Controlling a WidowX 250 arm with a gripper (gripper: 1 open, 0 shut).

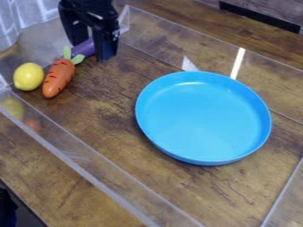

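Observation:
My dark gripper (102, 53) hangs open at the top left, over the far end of a purple eggplant (81, 49), partly covering it. An orange carrot (57, 81) with a green top lies below and left of the gripper, with a yellow lemon (28, 76) beside it on the left. A large round blue plate (203, 119) rests on the wooden surface at the right, apart from the vegetables.
A clear plastic wall (71, 160) runs round the wooden floor (119, 133) of the area. Bare wood lies between the carrot and the plate and along the back.

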